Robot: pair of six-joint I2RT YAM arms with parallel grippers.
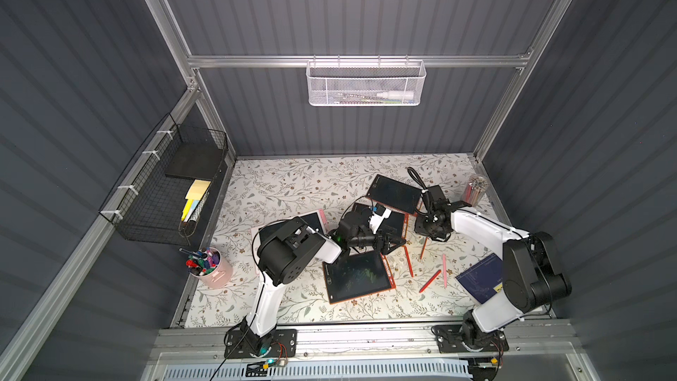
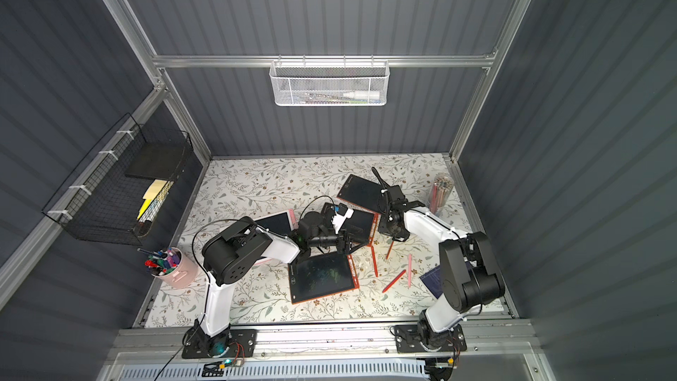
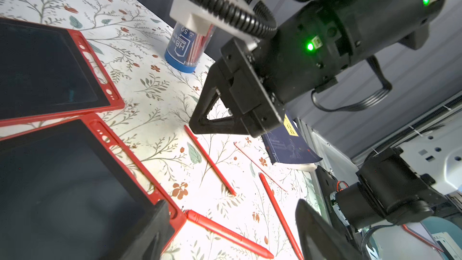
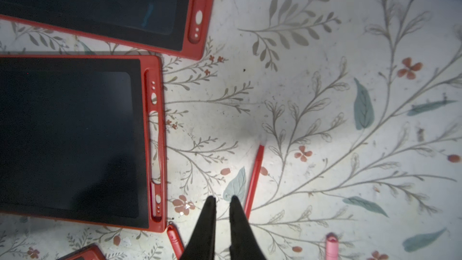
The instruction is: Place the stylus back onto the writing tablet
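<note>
My left gripper is over the right edge of the middle tablet, its fingers apart with nothing visible between them. In the left wrist view a red stylus lies near that tablet's corner, ahead of the fingers. My right gripper is shut, nothing seen between its fingertips, above the table near another red stylus. Further red and pink styluses lie loose to the right. Other tablets lie behind and in front.
A pencil jar stands at the back right, a navy book at the front right, a pink pen cup at the left. A white mesh basket hangs on the back wall. The back left of the table is clear.
</note>
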